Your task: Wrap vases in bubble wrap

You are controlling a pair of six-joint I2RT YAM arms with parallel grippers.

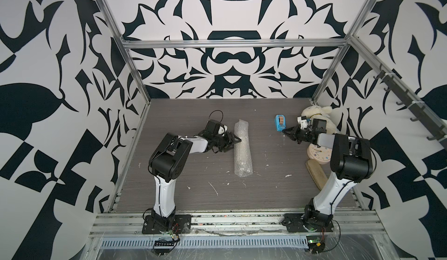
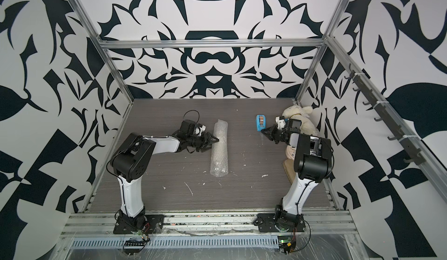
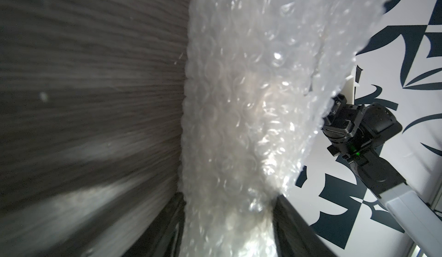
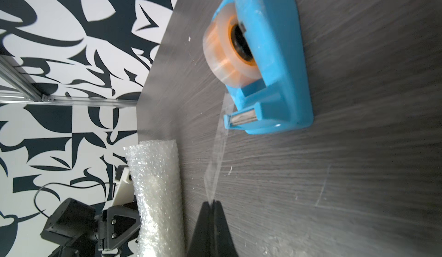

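A bubble-wrap roll lies upright in the view along the middle of the table; whatever is inside is hidden. My left gripper reaches it from the left, its fingers against both sides of the wrap. On the right stands a blue tape dispenser with a roll of clear tape. From it a clear tape strip runs down to my right gripper, whose fingertips are together on the strip's end. Small in the top left view, that gripper sits just right of and below the dispenser.
A cream plush toy, a round clock-like disc and a tan board line the right edge, partly behind the right arm. Small white scraps litter the table. Open table lies between roll and dispenser.
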